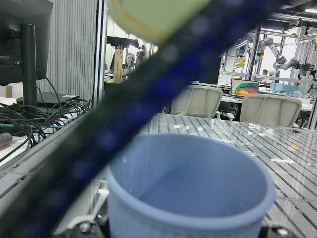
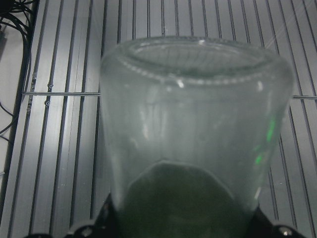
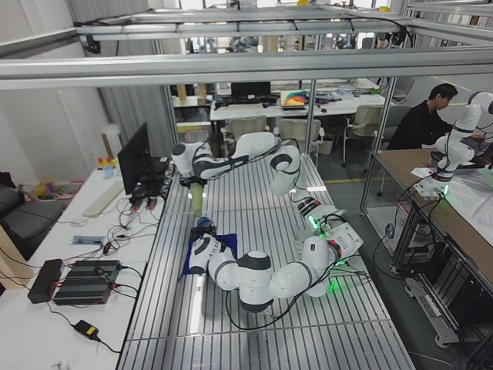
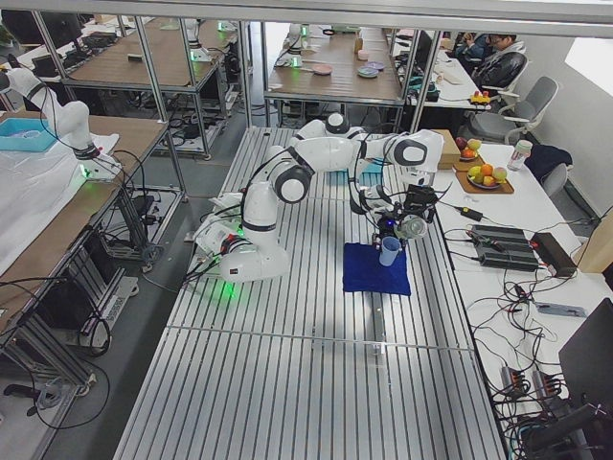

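A light blue cup (image 4: 390,251) (image 1: 190,193) is upright in my left gripper (image 4: 387,226), which is shut on it, above a dark blue cloth (image 4: 369,273) on the slatted table. In the left wrist view the cup fills the lower middle. A greenish translucent container (image 3: 196,200) (image 2: 195,114) is in my right gripper, which is shut on it, held just above and beside the cup. Its lower part in the right wrist view looks dark green. The container's pale green shape at the top of the left wrist view is blurred.
The slatted table (image 3: 254,339) is mostly clear around the cloth. A monitor (image 3: 135,162), cables and black boxes (image 3: 81,285) stand on the white desk beside it. Both arms curve over the middle of the table. Fruit plates (image 4: 487,180) sit on the side desk.
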